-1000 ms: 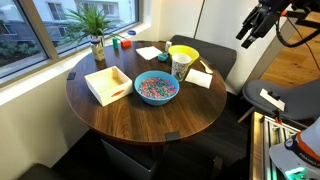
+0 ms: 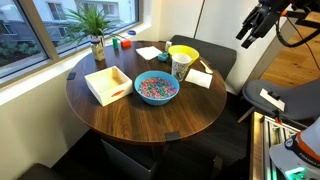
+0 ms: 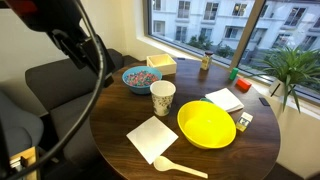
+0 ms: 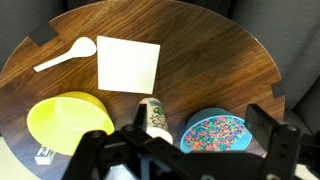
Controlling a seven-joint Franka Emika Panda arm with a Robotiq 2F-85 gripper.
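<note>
My gripper hangs high above the table, its two black fingers spread wide apart and open, with nothing held between them. Below it in the wrist view stand a patterned white cup (image 4: pixel 154 116) and a blue bowl (image 4: pixel 183 127) of small red and blue pieces. To the left lie a yellow bowl (image 4: pixel 62 110), a square white sheet (image 4: pixel 128 64) and a pale spoon (image 4: pixel 68 52). In exterior view 2 the cup (image 3: pixel 163 97) is upright between the blue bowl and the yellow bowl (image 3: pixel 206 124). The gripper touches none of these.
A pale, open-topped box (image 2: pixel 108 88) rests near the window side. Around the far edge stand a potted plant (image 2: pixel 91 25) and several small items. Bare wood on the round table (image 2: pixel 130 122) leaves free room at its front.
</note>
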